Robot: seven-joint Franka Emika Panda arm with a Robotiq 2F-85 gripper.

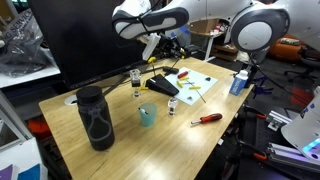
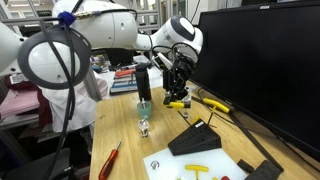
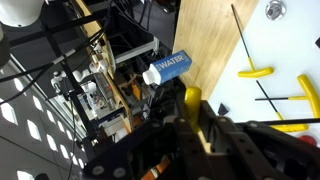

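Observation:
A yellow-handled tool [image 3: 193, 103] is gripped by my gripper, and its handle points up the wrist view. In exterior view 2 the yellow handle [image 2: 177, 104] shows just under the gripper [image 2: 179, 97], raised above the table. Its thin metal part is hard to make out. A black block [image 2: 194, 138] stands below and nearer to that camera. Several other yellow-handled tools, such as the T-handle [image 3: 255, 72], lie on a white sheet [image 2: 160, 165].
A red-handled screwdriver [image 1: 206, 119] lies near the front edge. Left of it are a teal cup [image 1: 148, 115] and a tall black canister [image 1: 95, 118]. A water bottle [image 1: 239, 83] stands at the right. A large dark monitor [image 2: 262, 70] borders the back. Bare wood spans the front left.

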